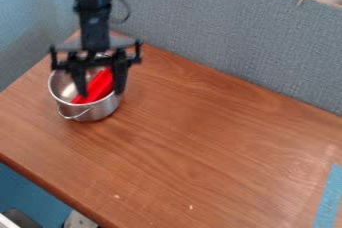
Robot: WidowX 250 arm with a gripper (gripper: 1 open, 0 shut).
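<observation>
A silver metal pot (80,111) with a wire handle stands at the left of the wooden table, a red object (92,94) lying inside it. My black gripper (96,72) hangs over the pot, blurred, its fingers spread to either side near the rim and partly hiding the pot's contents. I cannot see clearly whether anything is between the fingertips.
The middle and right of the table are clear. A grey padded wall (241,42) runs along the back, and a blue strip (326,194) lies at the right front edge.
</observation>
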